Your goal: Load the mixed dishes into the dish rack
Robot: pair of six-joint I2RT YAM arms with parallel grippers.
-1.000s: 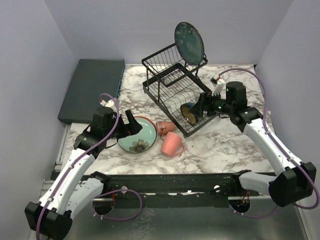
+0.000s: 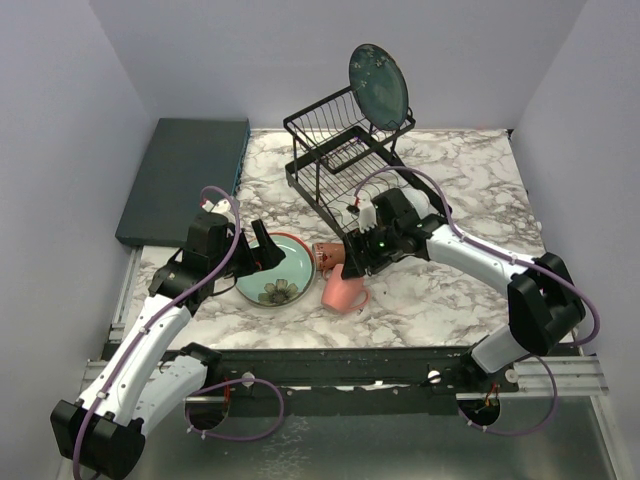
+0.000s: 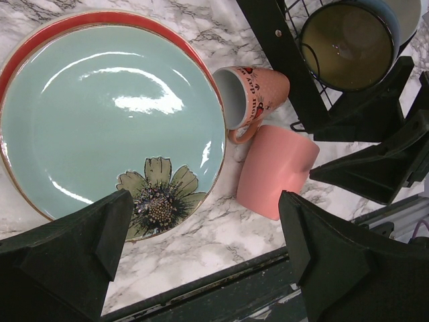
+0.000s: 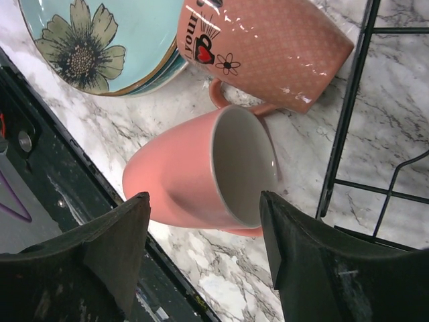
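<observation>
A pink mug [image 4: 174, 174] lies on its side below my right gripper, which is open, its fingertips either side of the mug's rim. A patterned mug [image 3: 261, 94] lies on its side beside it, near the stacked light-blue plates [image 3: 107, 114], the top one with a flower. My left gripper is open above the plates, nothing between its fingers. The dish rack [image 2: 305, 180] holds an upright green plate [image 2: 378, 85] at the back and a dark cup [image 3: 345, 47] at its near end, mostly hidden by the right arm from above.
A dark board [image 2: 180, 175] lies at the back left. Bare marble shows right of the rack and at the front left. The dark table edge [image 2: 330, 360] runs along the front, close to the pink mug.
My right gripper has moved leftward from over the dark cup in the rack to over the pink mug. The left arm and the dishes show no visible change.
</observation>
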